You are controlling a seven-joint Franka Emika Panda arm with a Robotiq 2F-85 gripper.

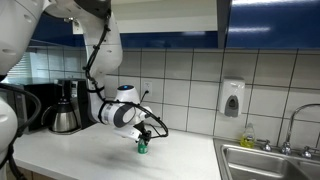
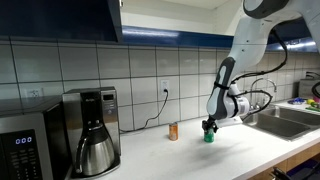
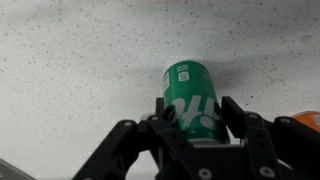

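A green can or bottle with white lettering stands on the white counter. In the wrist view my gripper has its black fingers on either side of it, shut on its body. Exterior view 1 shows the green can just below the white arm's wrist, with the gripper partly covering its top. In exterior view 2 the can appears under the gripper, at or very near the counter surface.
An orange-topped container stands near the can, its orange top at the wrist view's right edge. A coffee maker and a microwave occupy one end, a sink the other. Counter in front is clear.
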